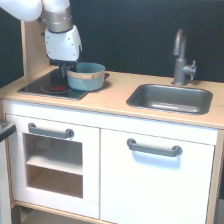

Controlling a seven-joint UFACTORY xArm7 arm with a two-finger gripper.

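Observation:
A grey-blue pot point(87, 79) stands upright at the right side of the black hob point(45, 83) on the toy kitchen's counter. My gripper point(67, 69) comes down from above at the pot's left side. Its dark fingers are small and partly lost against the dark background and the pot. Whether they are apart, or closed on the rim or a handle, I cannot tell.
A metal sink point(170, 97) with a tall faucet point(180, 60) is set into the right of the counter point(115, 88). The counter between pot and sink is clear. Below are a windowed oven door point(88, 170) and a white cupboard door point(150, 185).

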